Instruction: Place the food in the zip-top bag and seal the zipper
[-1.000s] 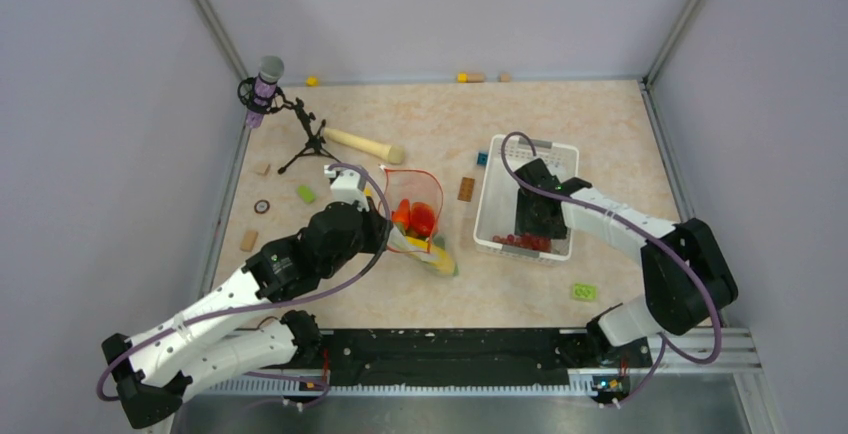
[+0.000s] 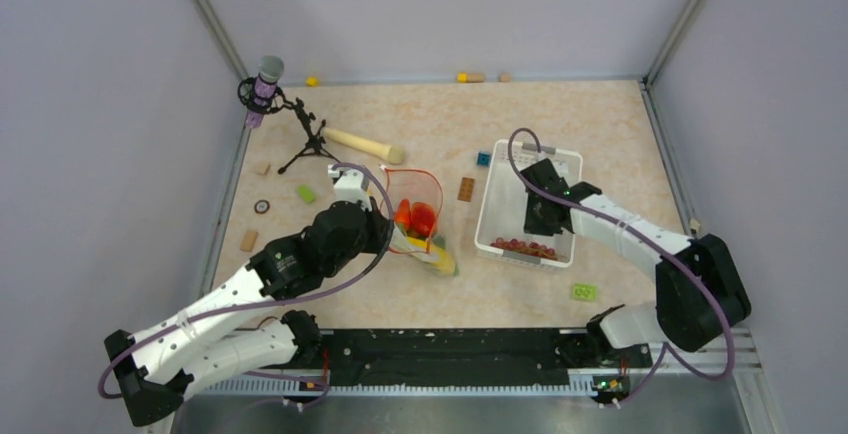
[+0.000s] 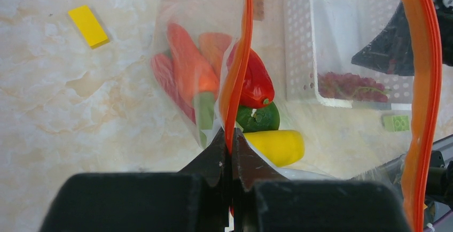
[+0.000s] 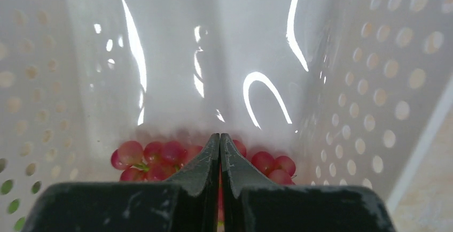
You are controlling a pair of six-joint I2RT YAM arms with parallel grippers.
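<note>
The zip top bag (image 2: 410, 194) with orange zipper lies open, holding a red pepper (image 3: 254, 79), orange peppers (image 3: 187, 66), a green item (image 3: 256, 117) and a yellow item (image 3: 275, 145). My left gripper is shut on the bag's zipper edge. My right gripper is shut inside the white basket (image 2: 486, 204), over red grapes (image 4: 131, 152) at one end, with nothing visible between its fingertips; grapes behind the fingers are hidden.
A microphone stand (image 2: 310, 139) and pale rod (image 2: 360, 144) occupy the back left. Small blocks, including a brown one (image 2: 465, 188) and green one (image 2: 584, 292), are scattered around. The front middle table is mostly clear.
My right gripper and arm have shifted slightly within and over the basket, the arm toward the right; more grapes show from above. The left arm and bag look unchanged.
</note>
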